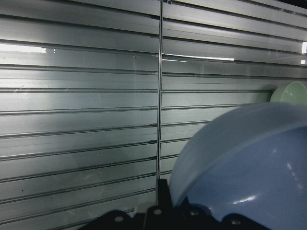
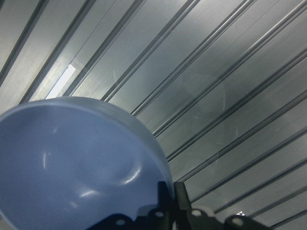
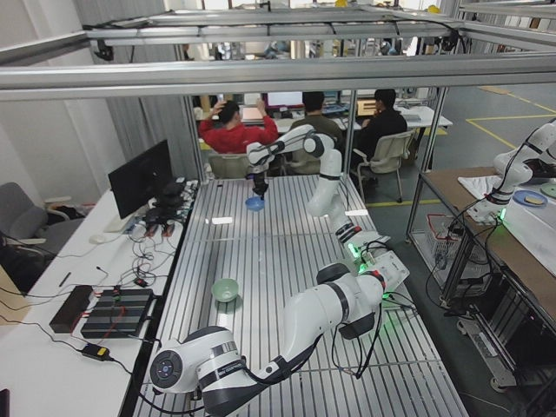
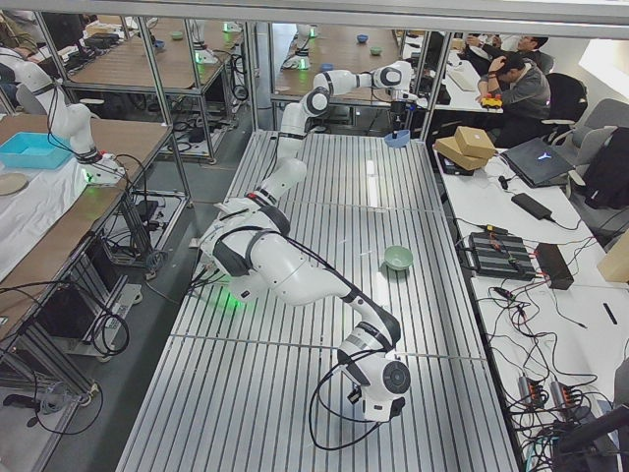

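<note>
In the left wrist view my left gripper is shut on the rim of a blue bowl. In the right wrist view my right gripper grips the rim of another blue bowl. Each outside camera shows a blue bowl at the far end of the table, held by an arm: one in the camera left view, one in the camera right view. A pale green bowl, also in the left wrist view, stands apart on the slatted table.
A desk with a monitor, boxes and cables runs along one side. A neighbouring table with another arm is on the other. Aluminium frame beams cross overhead. Much of the slatted surface around the green bowl is clear.
</note>
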